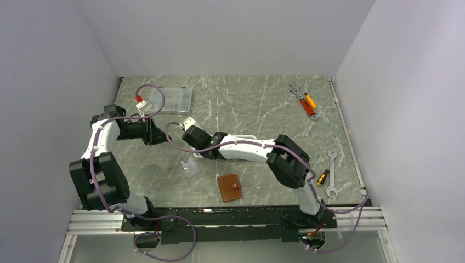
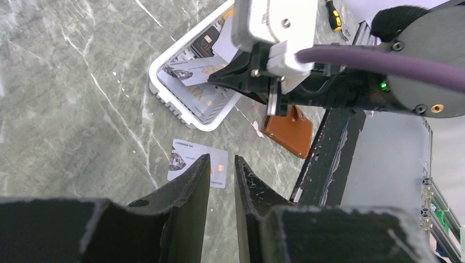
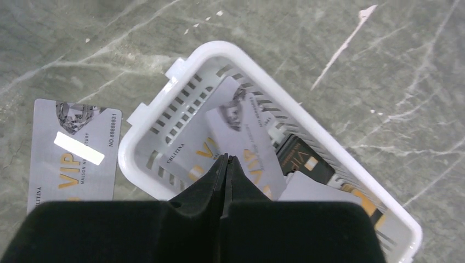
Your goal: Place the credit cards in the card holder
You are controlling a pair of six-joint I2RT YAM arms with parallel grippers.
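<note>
A white basket [image 3: 137, 137] holds several cards, silver and black, in the right wrist view; my right gripper is shut over it, with nothing clear between its fingertips. A silver VIP card [image 2: 197, 164] lies on the table outside the basket. My left gripper is part open and empty, hanging above and left of that card. A brown leather card holder [image 1: 229, 187] lies near the table's front edge. In the top view my right arm hides much of the basket.
A clear plastic case [image 1: 174, 99] lies at the back left. Pliers [image 1: 305, 106], a wrench [image 1: 332, 172] and a screwdriver [image 1: 323, 178] lie on the right. The back middle of the table is clear.
</note>
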